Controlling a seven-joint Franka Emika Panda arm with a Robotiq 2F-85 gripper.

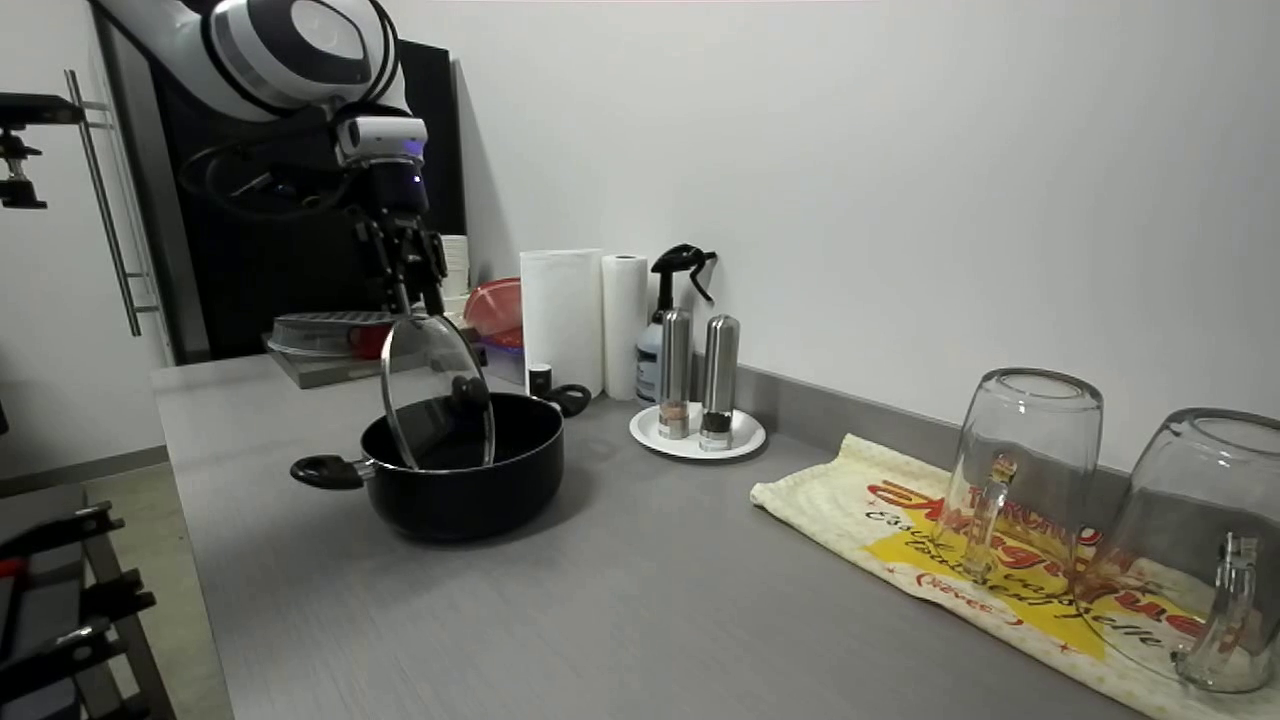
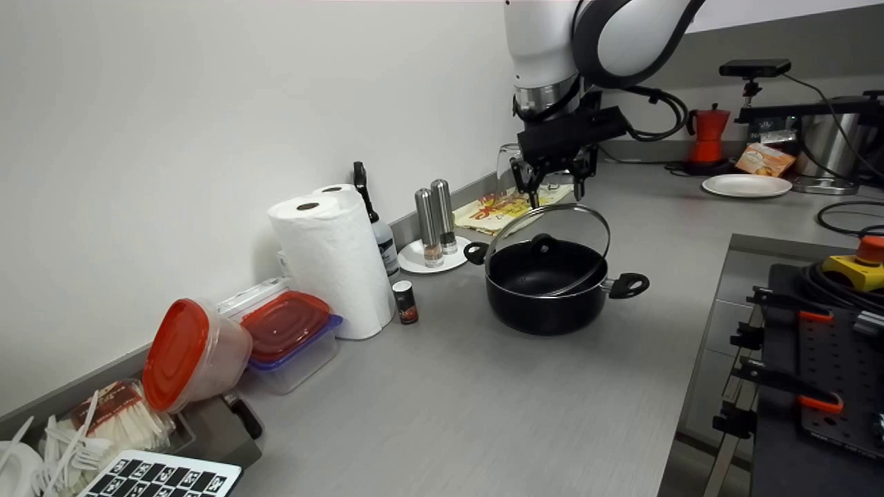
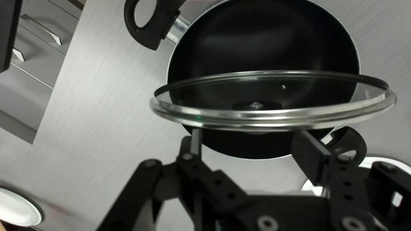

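A black two-handled pot [image 1: 480,498] stands on the grey counter. Its glass lid [image 1: 414,360] with a steel rim is steeply tilted, nearly on edge, the lower part dipping inside the pot and the upper rim rising above it. In exterior view 2 the lid's dark knob [image 2: 542,244] shows against the pot's interior. My gripper is directly over the pot, fingers spread wide apart, just at the lid's raised rim. No grip on the lid shows; whether a fingertip touches the rim I cannot tell.
Paper towel rolls [image 2: 331,257], a spray bottle [image 1: 649,354] and a small plate [image 1: 698,439] with two grinders line the wall. Glass mugs [image 1: 1020,468] rest upside down on a cloth [image 1: 840,510]. Counter in front of the pot is clear.
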